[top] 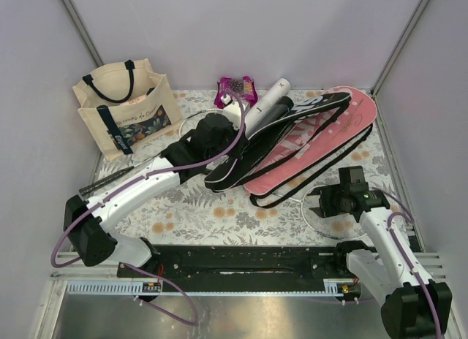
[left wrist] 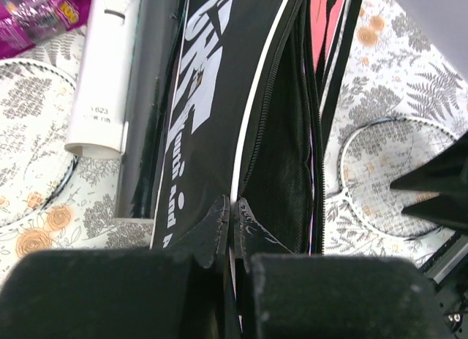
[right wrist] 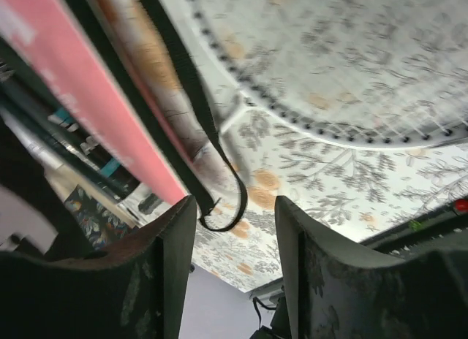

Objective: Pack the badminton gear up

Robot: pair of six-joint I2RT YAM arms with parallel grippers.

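Across the middle of the table lies the racket bag, its pink half to the right and its black, white-lettered cover raised and folded left. My left gripper is shut on the cover's white-piped edge. Off the bag's lower right side, my right gripper stands open, its fingers apart and empty. A black strap hangs beyond them. One racket head lies beneath the right gripper, its shaft reaching towards the bag. The other racket's dark handle shows at left; my left arm covers part of that racket.
A white shuttlecock tube and a dark tube lie along the bag's left side. Behind them is a purple packet. A beige tote bag stands at back left. The table's front strip is clear.
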